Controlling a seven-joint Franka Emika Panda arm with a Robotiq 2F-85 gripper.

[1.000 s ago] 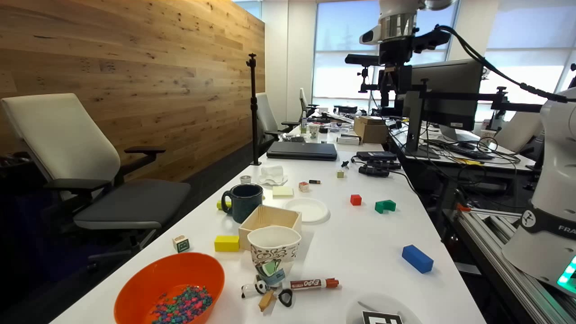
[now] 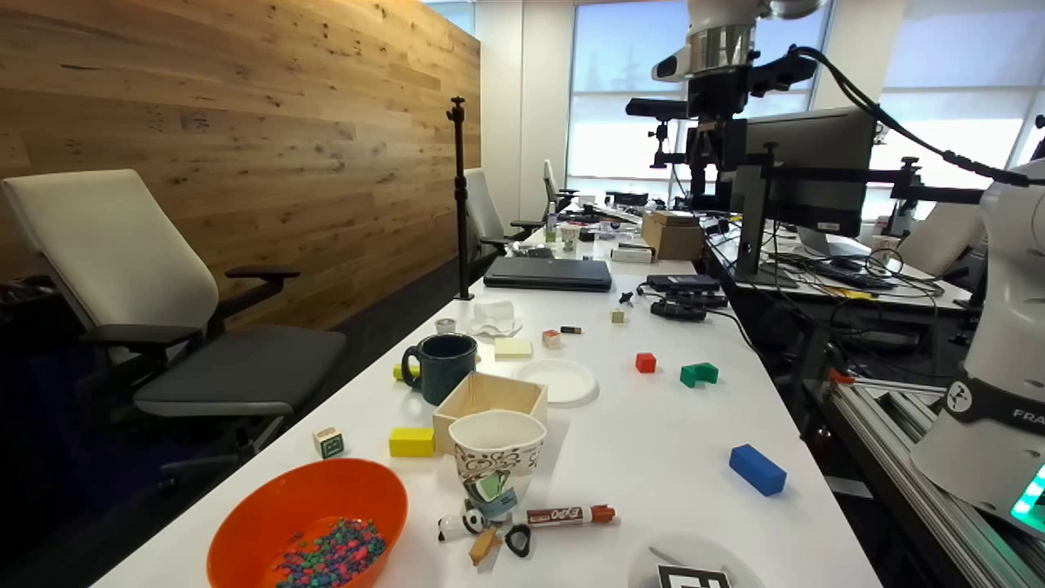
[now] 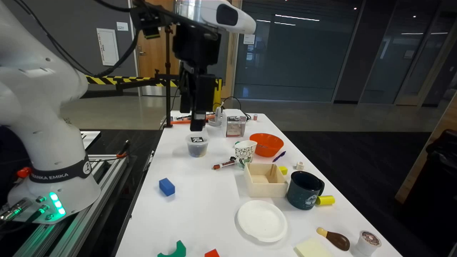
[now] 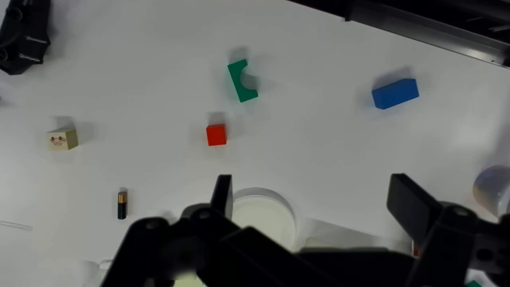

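High above the white table hangs my gripper, its two fingers wide apart and nothing between them. Below it, in the wrist view, lie a red cube (image 4: 216, 135), a green arch block (image 4: 242, 81) and a blue block (image 4: 395, 93). Part of a white plate (image 4: 263, 215) shows under the left finger. In exterior view 2 an open wooden box (image 3: 266, 180) stands beside a dark mug (image 3: 304, 190), behind the plate (image 3: 262, 220). A patterned paper cup (image 2: 496, 446) stands close to the box, and an orange bowl (image 2: 309, 524) holds small colourful pieces.
A red marker (image 2: 570, 515) lies near the cup. One yellow block (image 2: 411, 442) sits left of the box. A lidded tub (image 3: 197, 145) is near the table's far end in exterior view 2. Around the blue block the table is bare. A closed laptop (image 2: 549, 273) lies farther back.
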